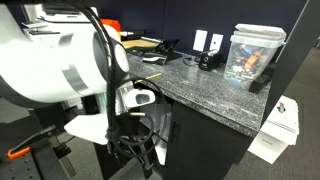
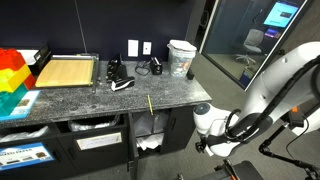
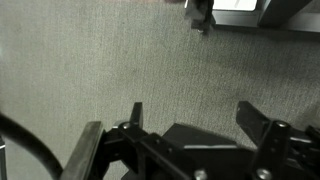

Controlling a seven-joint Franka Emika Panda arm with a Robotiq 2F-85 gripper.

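My gripper is open, with nothing between its fingers, over bare grey carpet [image 3: 190, 65] in the wrist view. In exterior view 1, the white arm [image 1: 85, 75] reaches down in front of the counter and the gripper hangs low, covering much of the open cabinet. Exterior view 2 has the arm [image 2: 260, 110] at the right, in front of the dark cabinet fronts. The open cabinet [image 2: 150, 125] holds white items, hard to make out. A yellow stick [image 2: 150, 103] lies at the counter's front edge.
On the grey speckled counter [image 1: 220, 95] stands a clear lidded tub [image 1: 250, 55] of mixed items. Black devices [image 2: 120, 75] and a wooden board [image 2: 66, 72] sit farther left. A white box [image 1: 275, 130] is on the floor to the right.
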